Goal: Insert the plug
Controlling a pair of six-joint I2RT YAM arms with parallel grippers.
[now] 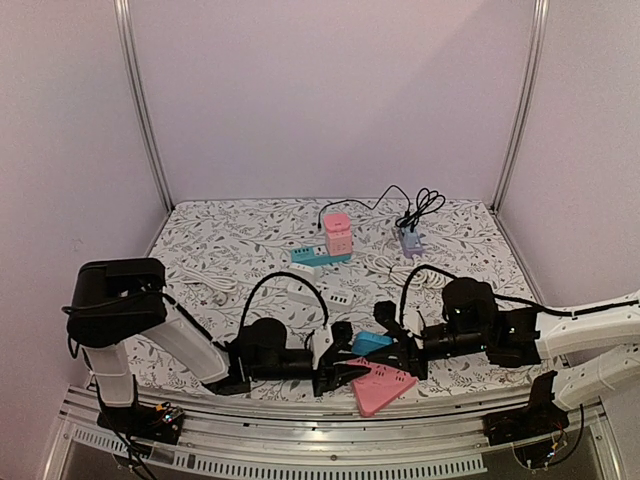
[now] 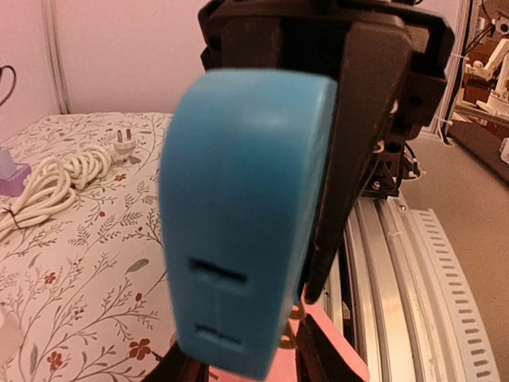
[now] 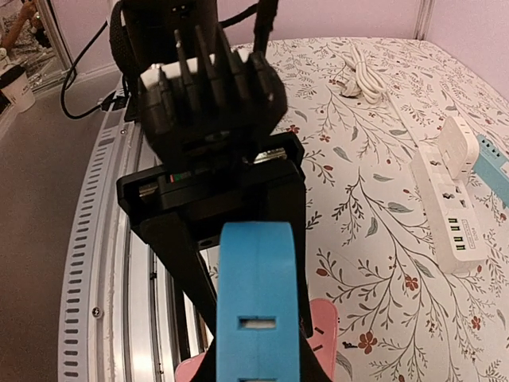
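A blue block-shaped plug (image 1: 371, 342) is raised over the front of the table, and my right gripper (image 1: 384, 352) is shut on it. In the right wrist view the plug (image 3: 257, 310), with a slot in its near face, fills the space between the right fingers. My left gripper is partly open; its fingertips lie on either side of the plug's (image 2: 231, 207) lower end. Whether they touch it cannot be told. Below the two grippers lies a pink triangular power strip (image 1: 375, 395), partly covered by them.
Further back stand a white power strip (image 3: 449, 215) with a white adapter, a blue strip (image 1: 305, 256), a pink cube (image 1: 338, 235) and a lilac block (image 1: 411, 243) with black cable. Coiled white cords (image 2: 67, 179) lie around. The two grippers are very close together.
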